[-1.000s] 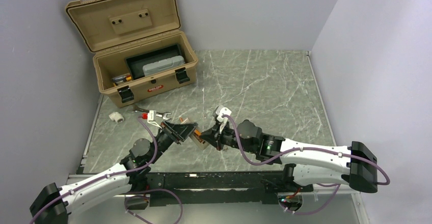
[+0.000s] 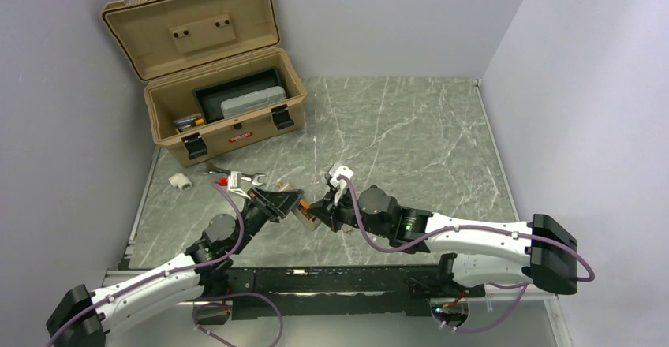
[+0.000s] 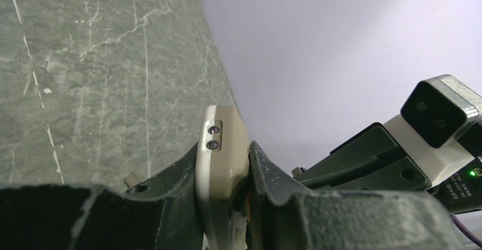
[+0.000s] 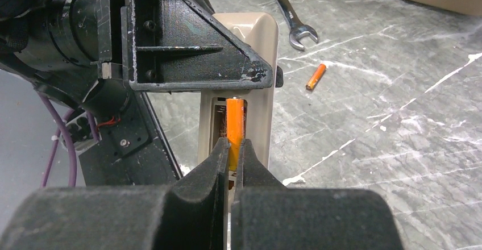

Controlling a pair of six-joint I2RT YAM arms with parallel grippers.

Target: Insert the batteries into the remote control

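Note:
The beige remote stands with its battery compartment exposed, held in my left gripper; in the left wrist view only its top end shows above the fingers. My right gripper is shut on an orange battery point(image 4: 235, 119), which lies over the opening of the compartment; whether it is seated cannot be told. Another orange battery point(image 4: 316, 76) lies loose on the table behind the remote.
A tan toolbox point(image 2: 237, 126) with open lid stands at the back left. Wrenches point(image 4: 293, 25), a red object point(image 2: 223, 181) and a white object point(image 2: 180, 181) lie nearby. The table's back right is clear.
My right arm has shifted slightly left, toward the remote, with the battery. The left arm looks unmoved.

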